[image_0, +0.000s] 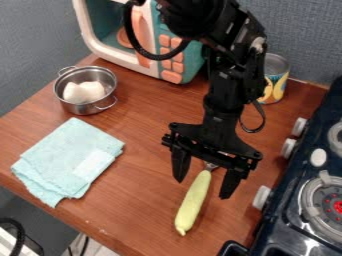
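My black gripper (205, 175) hangs open over the wooden table, its two fingers spread either side of the upper end of a pale yellow corn-like object (190, 207). That object lies lengthwise on the table toward the front. Whether the fingers touch the table cannot be told.
A steel pot (107, 103) holding white round items sits at the left, with a folded light blue cloth (67, 160) below it. A toy microwave (104, 20) and a can (274, 80) stand at the back. A black stove (307, 220) lines the right edge. The table's middle is clear.
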